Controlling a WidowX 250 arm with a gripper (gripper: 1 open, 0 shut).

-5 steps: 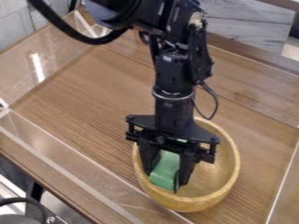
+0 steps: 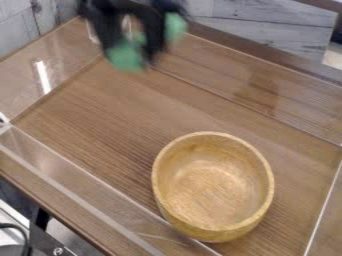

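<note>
My gripper (image 2: 144,40) is a dark, motion-blurred shape at the top centre of the camera view. A blurred green object (image 2: 130,55) is with it, apparently held; the fingers cannot be made out clearly. A round tan bowl (image 2: 213,190) sits empty on the wooden surface at the lower right, well below the gripper.
The wooden tabletop (image 2: 94,130) is clear around the bowl and across the middle. Pale marble-like walls stand along the back. A black cable lies at the bottom left corner.
My gripper has risen out of the bowl to the top of the view, taking the green object with it; the bowl now stands empty.
</note>
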